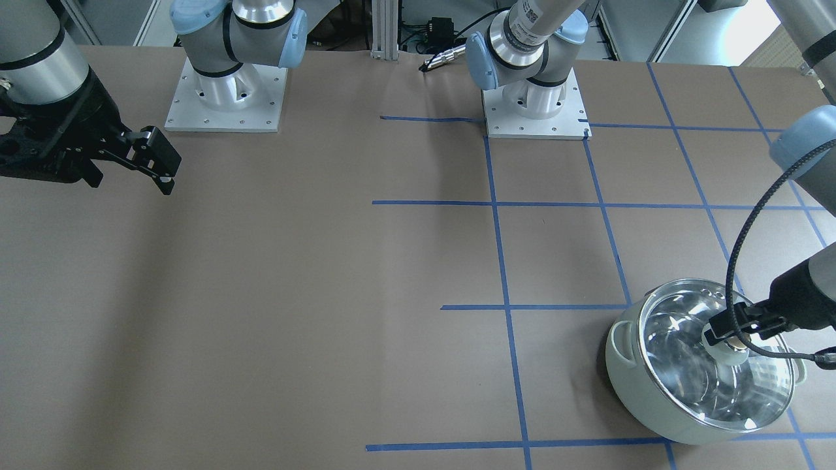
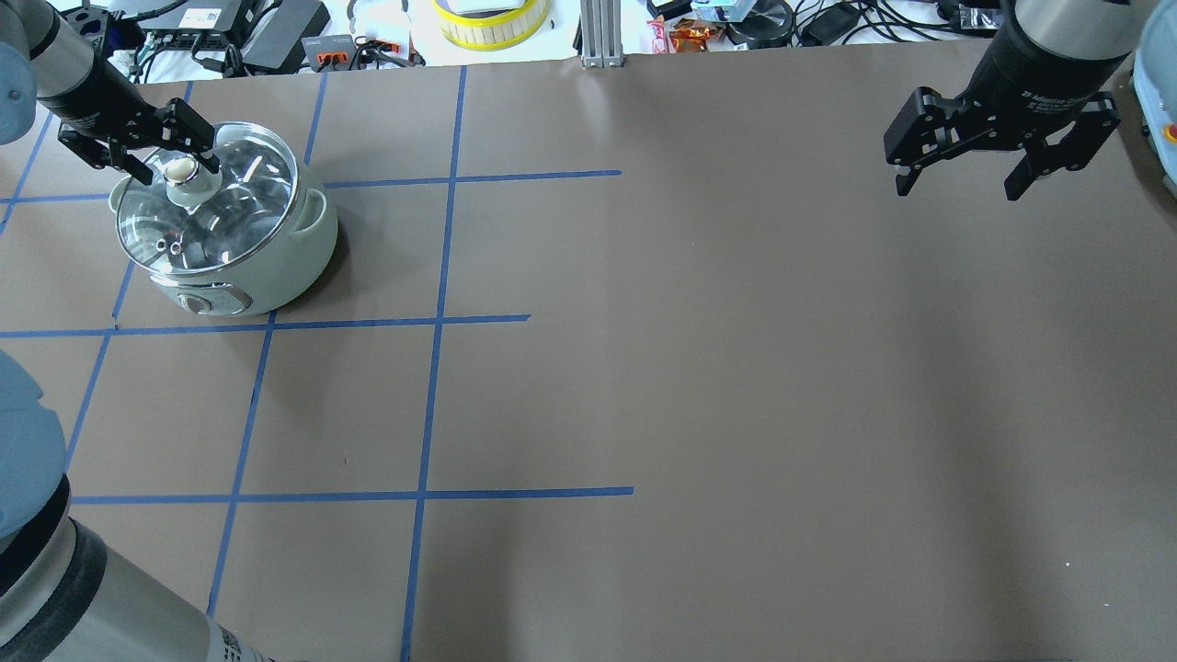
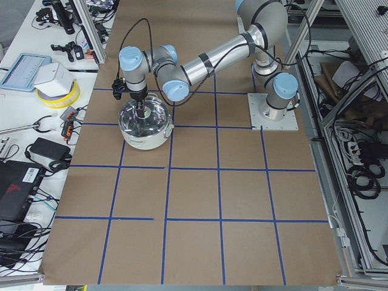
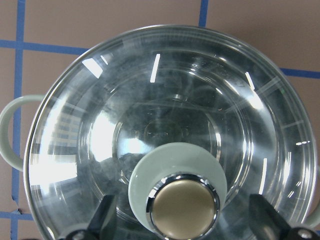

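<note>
A pale green pot (image 1: 635,391) stands on the taped table with its glass lid (image 2: 232,221) on it. At the lid's centre is a knob (image 4: 182,209) with a shiny rim on a pale base. My black gripper (image 2: 165,149) is low over the knob, its fingers open on either side of it in the left wrist view and not touching it as far as shows. In the front view a cable partly hides the fingers.
A second black gripper (image 2: 999,143) hangs at the other end of the table, clear of the pot. The middle of the table (image 2: 717,364) is bare. Cluttered equipment stands beyond the table's edge.
</note>
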